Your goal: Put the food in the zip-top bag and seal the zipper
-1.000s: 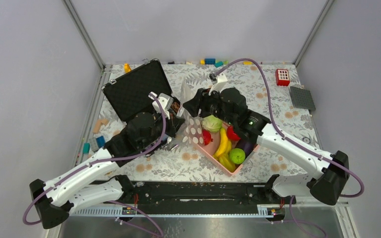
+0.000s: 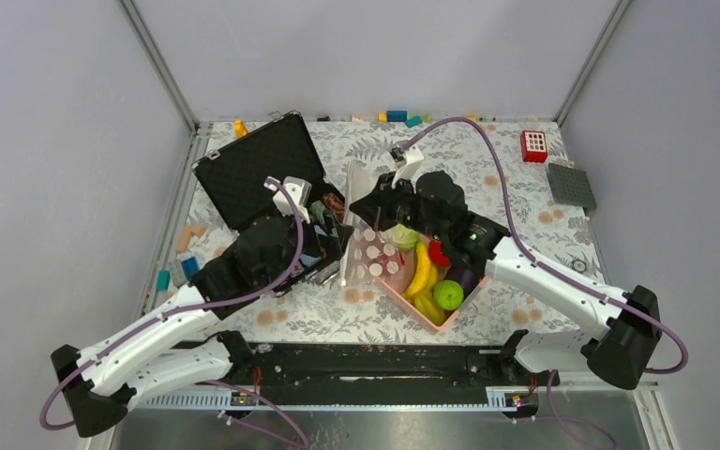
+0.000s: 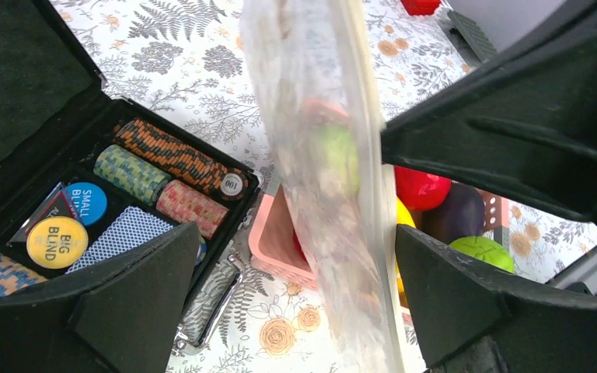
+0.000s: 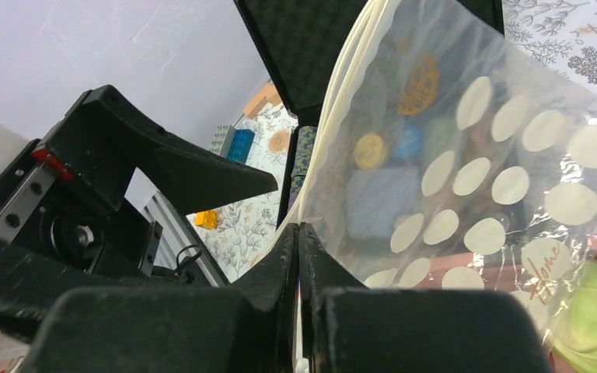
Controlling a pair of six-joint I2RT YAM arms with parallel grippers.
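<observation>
The clear zip top bag [image 4: 466,194] hangs upright between my grippers, its cream zipper edge toward them. My right gripper is shut on that edge near the bag's upper part. Beside the bag's edge my left gripper is open, the plastic passing between its spread fingers. Behind the bag, the pink basket [image 2: 403,305] holds the food: yellow bananas [image 2: 421,267], a green apple [image 2: 447,294], an eggplant [image 3: 452,217], a red item [image 3: 424,186] and a pale green cabbage [image 4: 591,311].
An open black case [image 2: 258,164] with poker chips and cards lies left of the bag. A red box [image 2: 533,145] and grey plate [image 2: 571,186] sit at back right. Small blocks line the left and back edges; bare table surrounds the basket's front.
My left gripper has shifted slightly left in the top view. My right gripper has moved slightly toward the front and down, and the bag's dotted face is spread more visibly beneath it.
</observation>
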